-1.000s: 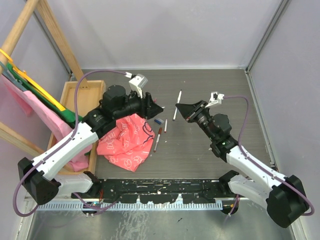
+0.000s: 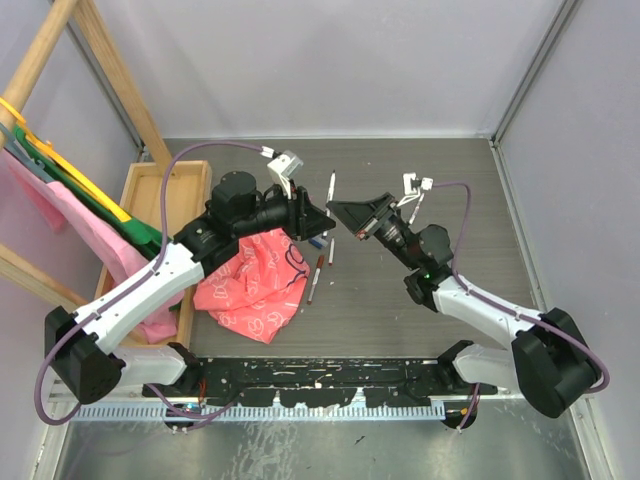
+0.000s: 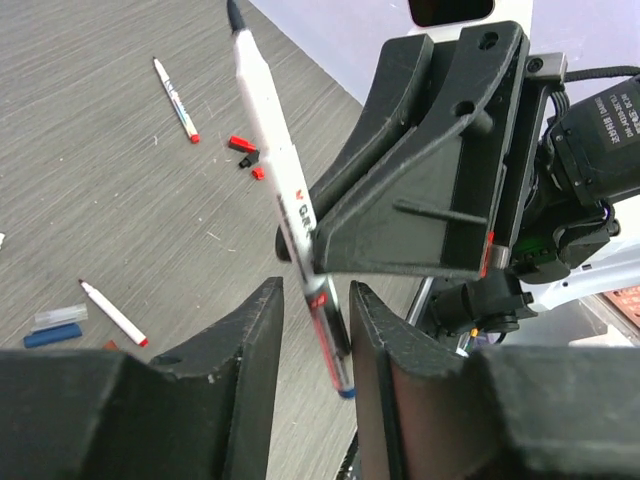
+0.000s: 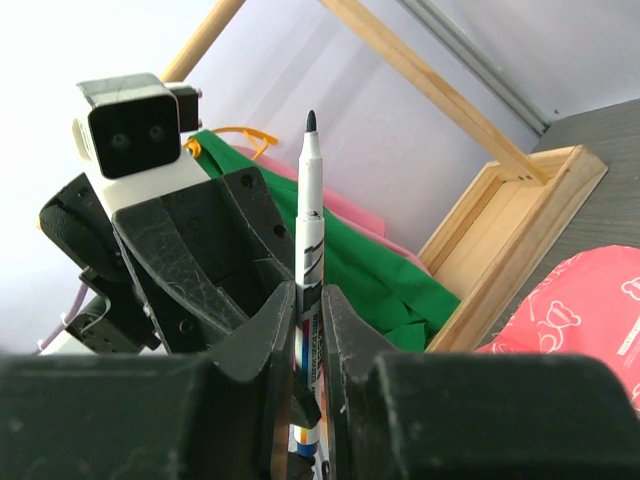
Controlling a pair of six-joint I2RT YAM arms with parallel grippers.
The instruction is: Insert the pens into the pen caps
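Observation:
A white marker [image 4: 310,215] with a black tip stands nearly upright, its bare tip pointing up and its blue end down. My right gripper is shut on its body. In the left wrist view the same marker [image 3: 265,110] leans across the picture, its lower part passing between the parted fingers of my left gripper. That gripper is open, with a gap still showing; whether a finger touches the marker cannot be told. Loose on the table lie a red cap [image 3: 241,144], a black cap [image 3: 249,159] and a small red piece [image 3: 258,173].
Other markers lie on the table, one at the far side [image 3: 176,98] and one nearer [image 3: 115,312], close to a blue block [image 3: 52,335]. A pink cloth [image 2: 255,285] bag with a dark blue drawstring [image 2: 297,262] and a wooden tray [image 2: 187,195] occupy the left. The table's right side is clear.
My right gripper has moved left with the marker, up to the left gripper, and the marker now stands steeper. The left gripper has shifted slightly right.

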